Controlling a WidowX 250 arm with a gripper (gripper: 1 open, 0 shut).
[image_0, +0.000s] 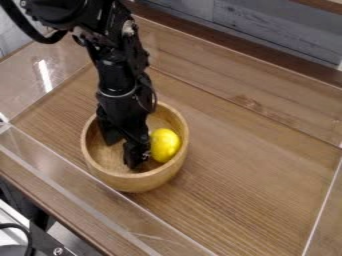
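My black gripper reaches down into a round wooden bowl on the left side of the table. Its fingers are open, standing in the bowl's left and middle part. A yellow object, lemon-like, rests inside the bowl at the right, beside the fingers. Whether anything dark lies between the fingers is hard to tell.
The wooden table is clear to the right and behind. A low wall runs along the back. The table's near left edge has a pale strip, with dark cables below it.
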